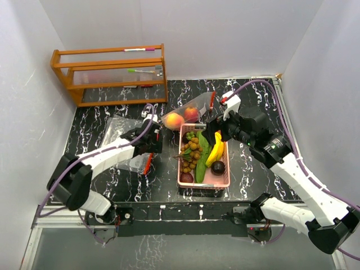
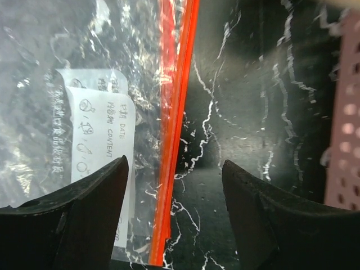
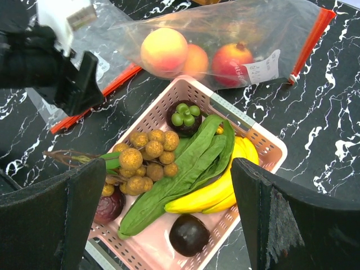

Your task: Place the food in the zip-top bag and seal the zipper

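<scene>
An empty zip bag [image 2: 42,140] with an orange zipper [image 2: 170,140] lies flat on the dark table, my open left gripper over its zipper edge, nothing between the fingers. Another bag [image 3: 278,39] behind the basket holds peaches [image 3: 163,49] and a pomegranate [image 3: 230,62]. A pink basket [image 1: 206,185] holds bananas [image 3: 197,197], leafy greens [image 3: 157,197], clustered brown fruit [image 3: 130,159], a green-topped mangosteen [image 3: 171,126] and dark round fruits [image 3: 188,235]. My right gripper [image 1: 214,129] is open above the basket's right side.
A wooden rack [image 1: 79,103] with markers stands at the back left. The table [image 1: 259,180] is bare right of the basket, under my right arm. Walls border the table on the back and sides.
</scene>
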